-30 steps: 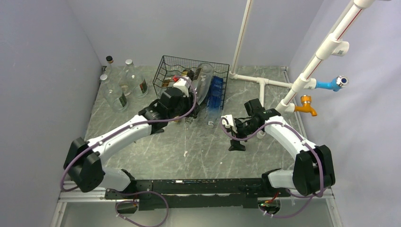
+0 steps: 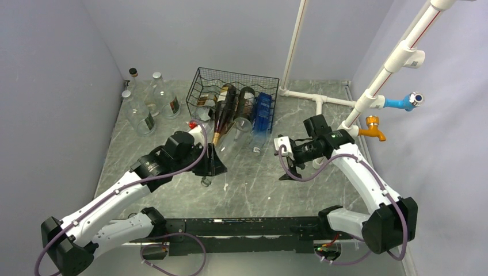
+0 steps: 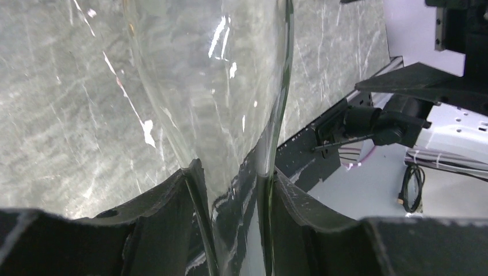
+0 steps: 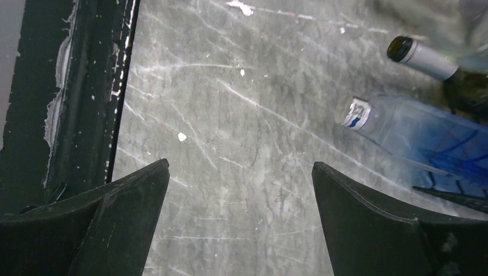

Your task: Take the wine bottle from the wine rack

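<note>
My left gripper [image 2: 210, 167] is shut on a clear glass bottle [image 2: 233, 138], held out over the counter in front of the black wire rack [image 2: 241, 77]; the bottle fills the middle of the left wrist view [image 3: 207, 80]. Dark bottles [image 2: 224, 103] and a blue bottle [image 2: 263, 109] lie in the rack. My right gripper [image 2: 286, 169] hangs over the right part of the counter, open, its fingers wide apart with bare counter between them in the right wrist view.
Several clear bottles [image 2: 138, 115] stand at the back left. White pipes with blue and orange taps [image 2: 371, 129] occupy the right side. The front of the counter [image 2: 247, 195] is clear.
My left gripper has drawn the clear bottle down and left, out from over the rack toward the front. The right arm has shifted slightly.
</note>
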